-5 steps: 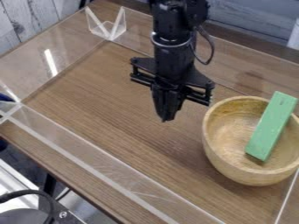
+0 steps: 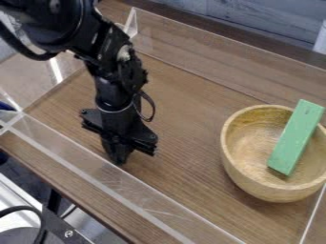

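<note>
The black gripper [image 2: 117, 138] hangs low over the wooden table at the left of centre, its fingertips close to the surface. Whether anything is between its fingers, or how far they are apart, is unclear. To its right stands a round light-wood bowl [image 2: 242, 143] with a long green block [image 2: 298, 133] leaning in it.
The wooden table [image 2: 192, 67] is clear above and between the gripper and the bowl. Clear plastic edges run along the lower left, with a black cable [image 2: 38, 221] in the bottom left corner. A pale wall is at the top right.
The arm has moved left and down, away from the bowl, and now sits lower over the table. The bowl and green block look unchanged.
</note>
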